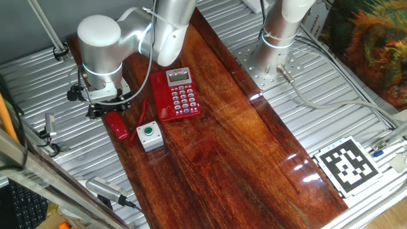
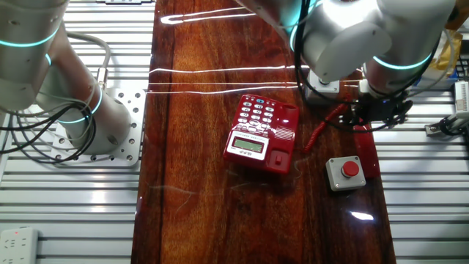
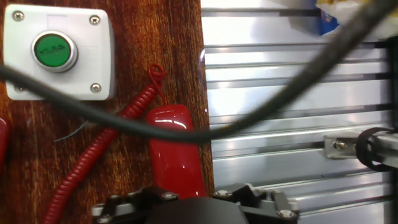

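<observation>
A red handset (image 1: 117,126) lies lengthwise along the edge of the wooden board, off its telephone (image 1: 177,95). In the wrist view the handset (image 3: 176,152) runs down under my gripper. The fingers look spread, one side to either side of the handset, but the fingertips are largely hidden and any contact with it does not show. From the first exterior view, my gripper (image 1: 108,109) sits low over the handset's far part. The opposite view shows the gripper (image 2: 377,114) above the handset (image 2: 368,150), partly covering it. A coiled red cord (image 3: 87,158) lies beside the handset.
A white box with a green button (image 1: 149,132) stands close to the handset. A grey box with a red button (image 2: 346,174) is on its other side. The arm's dark cable (image 3: 249,121) crosses the wrist view. Bare wood (image 1: 210,165) is free beyond the telephone.
</observation>
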